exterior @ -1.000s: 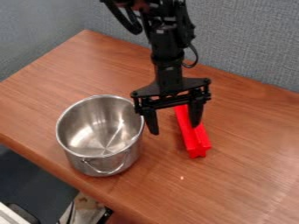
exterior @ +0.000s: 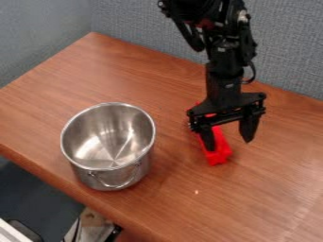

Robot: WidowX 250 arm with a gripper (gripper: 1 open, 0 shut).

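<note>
The black gripper [exterior: 228, 129] hangs low over the right part of the wooden table, its two fingers spread open. A red block [exterior: 217, 151] lies on the table beneath it, between the fingers and partly hidden by the gripper. A steel pot [exterior: 109, 142] stands on the left side of the table, apart from both.
The table [exterior: 151, 80] is clear behind the pot and to the right of the gripper. A grey padded wall rises along the back and left. At the lower left, beyond the table edge, lie some white and dark items on the floor.
The gripper has moved to the right and now stands over the red block, covering more of it. The pot is where it was.
</note>
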